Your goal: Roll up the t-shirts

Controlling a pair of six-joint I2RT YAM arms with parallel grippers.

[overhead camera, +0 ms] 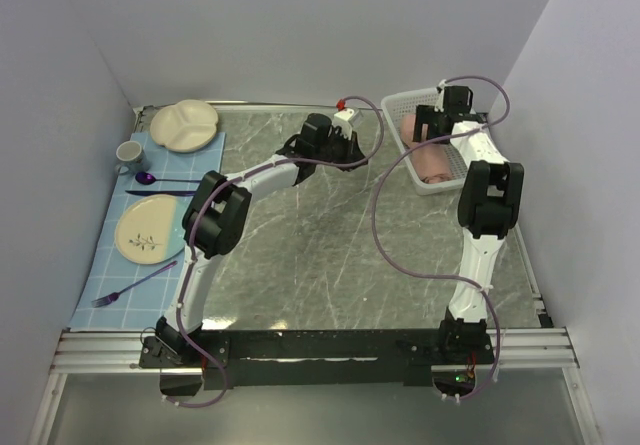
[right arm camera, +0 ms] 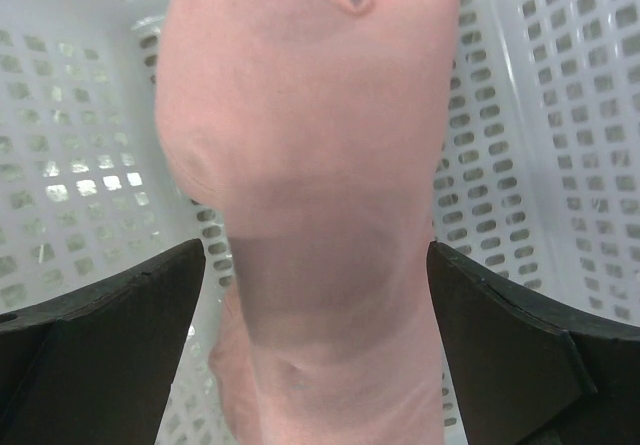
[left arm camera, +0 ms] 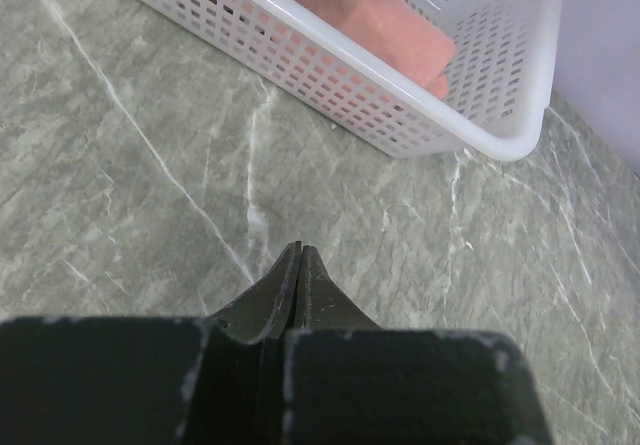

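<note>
Inside the white basket [overhead camera: 422, 187] lies a rolled pink t-shirt [overhead camera: 432, 163], lengthwise near its left side. The right wrist view shows the pink roll [right arm camera: 335, 165] resting on the basket's perforated floor. Above it my right gripper [overhead camera: 420, 125] is open, one finger [right arm camera: 110, 350] on each side of the roll in that view, with gaps to it. My left gripper is shut over bare table, left of the basket, and nothing shows between its fingertips. Part of the roll is hidden by the right gripper in the top view.
On the left, a blue checked mat [overhead camera: 120, 250] carries a round plate [overhead camera: 145, 229], a divided plate [overhead camera: 184, 125], a mug [overhead camera: 130, 155] and purple cutlery [overhead camera: 150, 178]. The grey marble table [overhead camera: 310, 255] is clear in the middle. A wall stands close behind the basket.
</note>
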